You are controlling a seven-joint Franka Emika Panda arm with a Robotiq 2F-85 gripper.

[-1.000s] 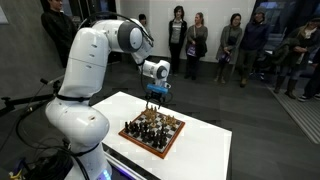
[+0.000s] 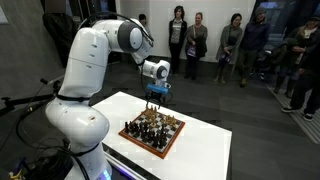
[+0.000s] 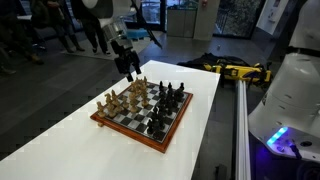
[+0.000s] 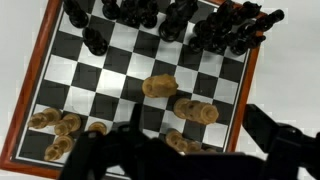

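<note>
A wooden chessboard [image 3: 113, 127] lies on the white table, set with light brown pieces [image 3: 109, 105] on one side and black pieces [image 3: 157, 122] on the other. Above the light pieces' side hangs my gripper [image 2: 157, 98], its fingers apart. Looking down in the wrist view, the open gripper has dark fingers [image 4: 264, 128] reaching in from the lower edge. At least two light pieces show in the space between them, below the fingers' height as far as I can tell. Another light piece [image 4: 159, 86] stands near the board's middle. The fingers hide part of the lower squares.
Black pieces crowd the board's far edge in the wrist view. The white table [image 2: 205, 150] is bare to the board's right in exterior view 1. Several people [image 2: 197, 42] stand beyond the table.
</note>
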